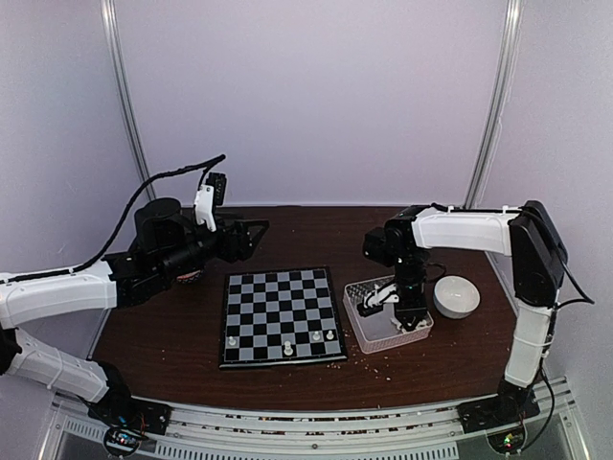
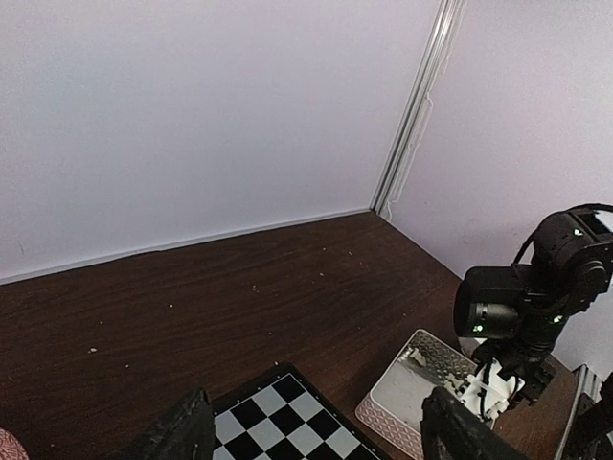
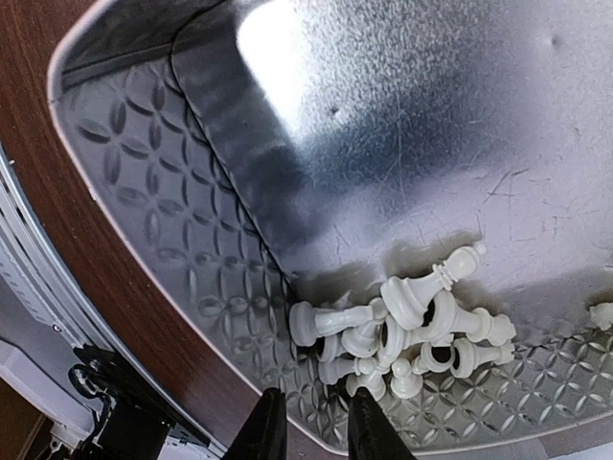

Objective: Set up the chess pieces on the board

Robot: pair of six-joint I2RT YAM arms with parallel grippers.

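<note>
The chessboard (image 1: 275, 302) lies mid-table with a few white pieces near its front rows. My right gripper is down at the plastic box (image 1: 378, 342), its two dark fingers part-way apart beside a heap of white chess pieces (image 3: 412, 297) lying along the box wall; I see nothing clearly held between them. My left gripper (image 1: 251, 238) hangs in the air left of and above the board, fingers apart and empty; in the left wrist view it looks out over the board and box.
A white bowl (image 1: 456, 296) stands right of the box. A partly hidden patterned object (image 2: 10, 448) sits at the left behind the left arm. The back of the table (image 1: 306, 235) is clear.
</note>
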